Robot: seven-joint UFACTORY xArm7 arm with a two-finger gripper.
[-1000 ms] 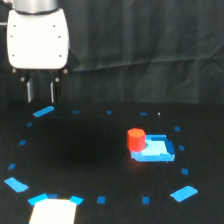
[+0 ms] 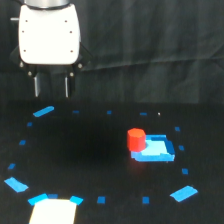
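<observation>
My gripper [image 2: 53, 86] hangs high at the upper left, its two thin dark fingers apart with nothing between them. A bright red block [image 2: 136, 140] stands right of the middle of the dark surface, well to the right of and below the gripper in the view. The red block overlaps the left side of a small blue-edged tray [image 2: 170, 153] with a pale inside. Whether the block rests in the tray, on its edge or just beside it I cannot tell.
Small blue marks dot the dark floor, with longer blue strips [image 2: 184, 193] near the edges. A pale square [image 2: 52, 211] shows at the bottom left. Between it and the tray the floor is clear.
My gripper has shifted right and slightly up in the view, and its fingers look a little farther apart. The red block and the tray have not moved.
</observation>
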